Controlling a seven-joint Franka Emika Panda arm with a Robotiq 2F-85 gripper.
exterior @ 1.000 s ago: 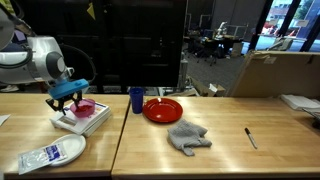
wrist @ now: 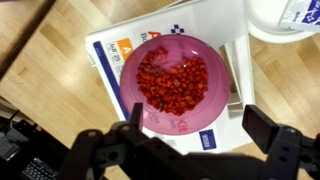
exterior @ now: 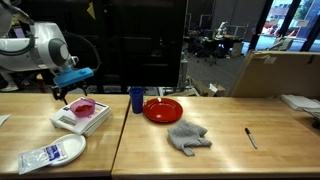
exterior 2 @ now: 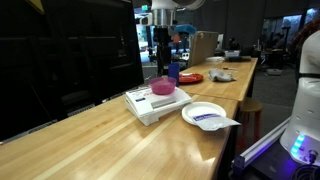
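Observation:
A pink bowl (wrist: 136, 82) holding many small red pieces (wrist: 175, 82) rests on a white box with printed lettering (wrist: 210, 138). In exterior view 1 the bowl (exterior: 82, 108) stands on the box (exterior: 96, 122) at the left of the table. My gripper (exterior: 73, 95) hangs just above it, pointing down. From the wrist, the open gripper has one dark finger (wrist: 259, 124) near the bowl's right side and another near its lower left. Nothing sits between the fingers, and the bowl lies below them.
In front of the box is a white plate (exterior: 72, 148) with a packet (exterior: 40, 157) on it. Right of the box stand a blue cup (exterior: 137, 99), a red plate (exterior: 158, 110) and a grey cloth (exterior: 188, 138). A dark marker (exterior: 251, 139) lies far right, with clear tabletop around it.
The gripper has risen from around the bowl to a little above it. Bowl and box look to be in the same place.

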